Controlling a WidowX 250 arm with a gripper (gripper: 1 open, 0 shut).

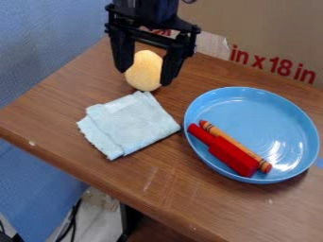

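My black gripper (145, 64) hangs over the back of the wooden table, its two fingers spread wide on either side of a pale yellow, rounded object (146, 74). Whether they touch it cannot be told from here. In front of it lies a folded light-blue cloth (127, 124). To the right, a blue plate (266, 123) holds a red stick-like object (218, 151) and an orange crayon-like piece (231, 139) beside it.
A cardboard box (265, 47) with red print stands behind the table at the right. The table's left edge borders a blue padded surface (38, 95). Bare wood (164, 189) is at the front.
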